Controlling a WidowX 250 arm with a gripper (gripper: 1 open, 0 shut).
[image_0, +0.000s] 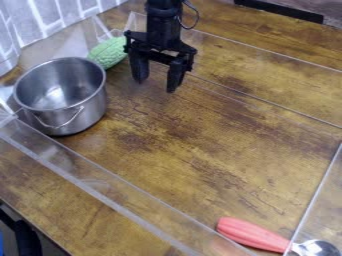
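My black gripper hangs at the upper middle of the view, low over the wooden floor of the clear-walled tray, with its two fingers apart and nothing visible between them. Left of it, a green textured object lies near the back wall. A steel pot stands on the left. A spoon or ladle with a red handle lies at the lower right.
Clear tray walls run along the front left and the right. The middle and right of the wooden surface are otherwise bare. A dark edge lies at the back right.
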